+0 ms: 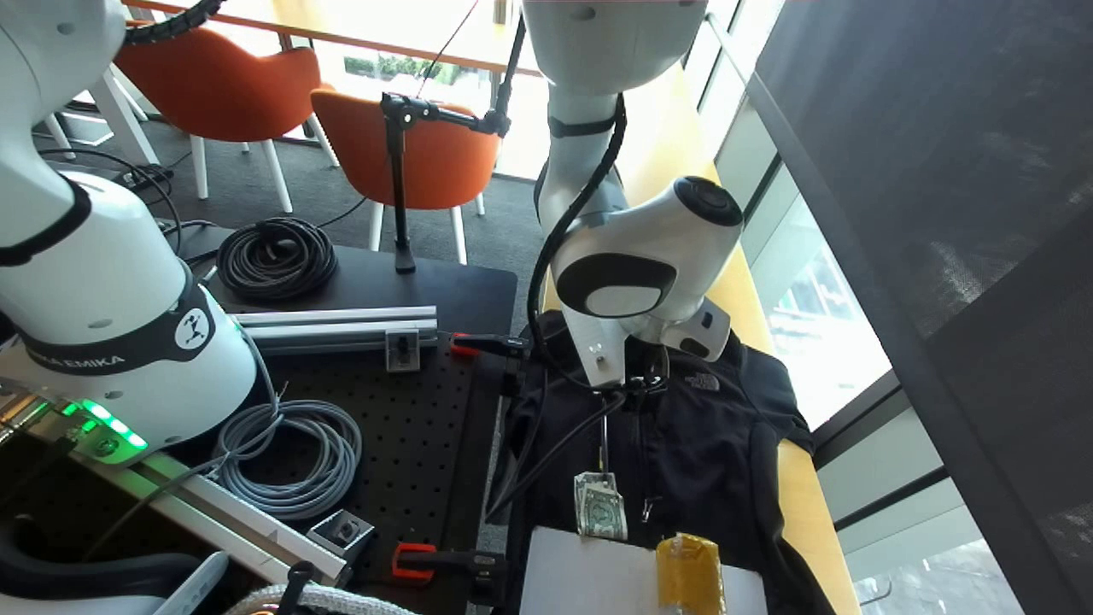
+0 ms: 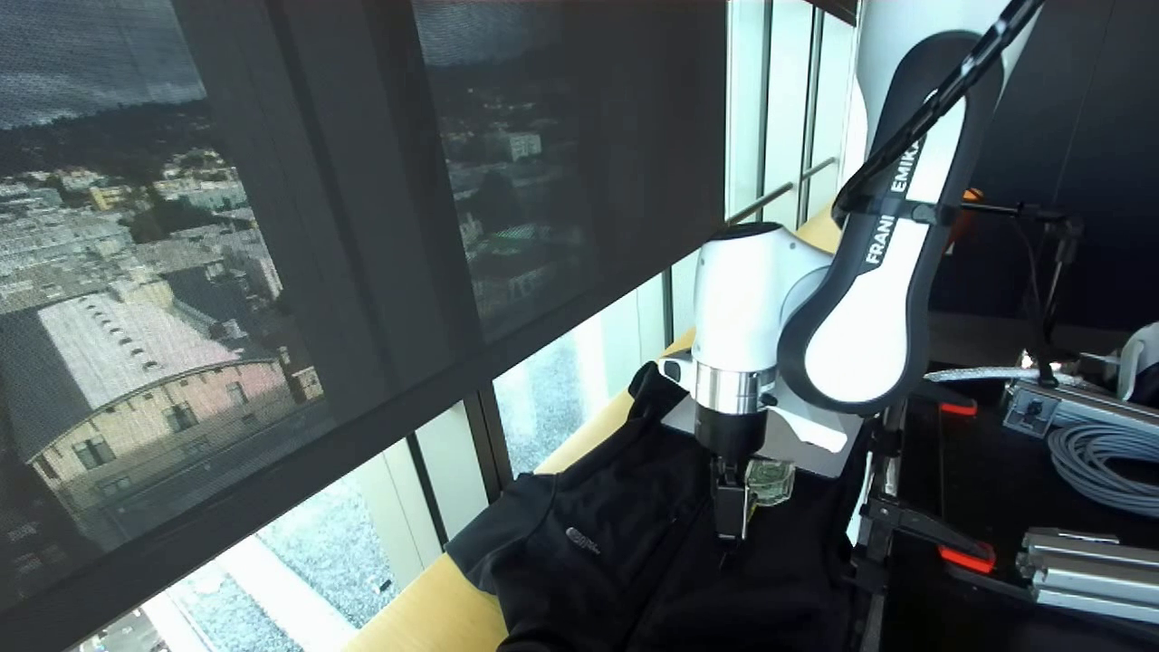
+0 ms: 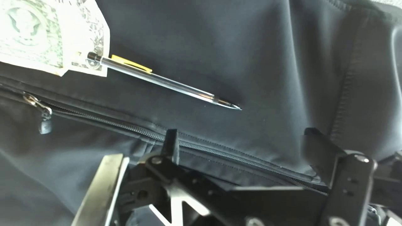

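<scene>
A clear mechanical pencil or pen with a yellow clip (image 3: 165,81) lies on a black jacket (image 3: 211,34), its cap end resting on a folded dollar bill (image 3: 34,34). In the wrist view my gripper stands open, its fingers wide apart on either side of the jacket's zipper, below the pen's tip. Nothing is between them. Exterior view 1 shows the bill (image 1: 600,507) at the edge of a pale board, while the arm hides most of the gripper. In exterior view 2 the gripper (image 2: 730,532) points down over the jacket, in front of the bill (image 2: 769,480).
A yellow taped block (image 1: 688,574) sits on the pale board (image 1: 574,574). Red-tipped clamps (image 1: 415,563) grip the edge of the black pegboard table at the left. Windows with a dark blind (image 1: 953,205) border the right side. A metal zipper pull (image 3: 45,126) lies near the bill.
</scene>
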